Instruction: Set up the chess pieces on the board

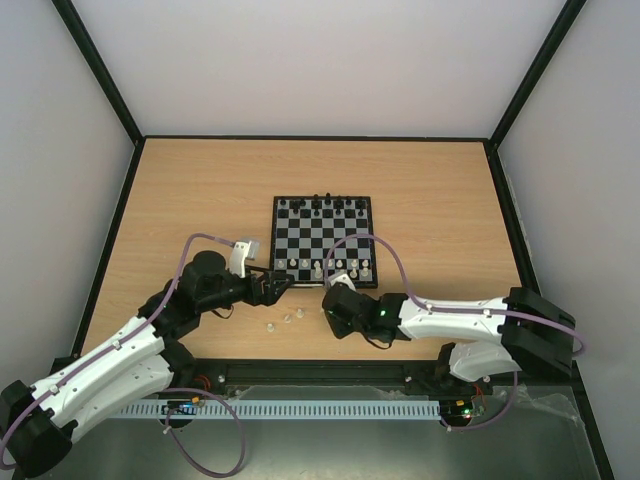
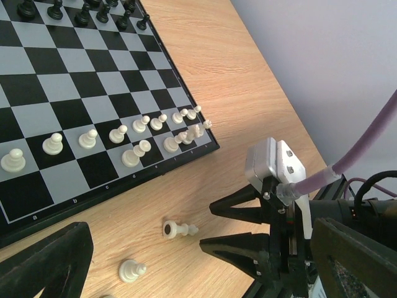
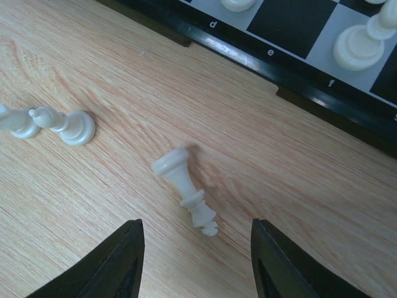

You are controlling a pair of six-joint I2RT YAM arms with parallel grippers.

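The chessboard (image 1: pixel 322 240) holds black pieces on the far rows and white pieces on the near rows. Several white pieces lie or stand on the wood in front of it. A white piece lying on its side (image 3: pixel 183 183) is between and just beyond my right gripper's (image 3: pixel 196 248) open fingers in the right wrist view; upright white pieces (image 3: pixel 71 127) are to its left. My right gripper also shows in the left wrist view, fingers apart, near a lying piece (image 2: pixel 177 228). My left gripper (image 1: pixel 278 285) hovers at the board's near-left edge; its fingers are open.
Bare table (image 1: pixel 190 180) surrounds the board on the left, back and right. The frame's walls stand at the sides. The two arms are close together at the board's near edge.
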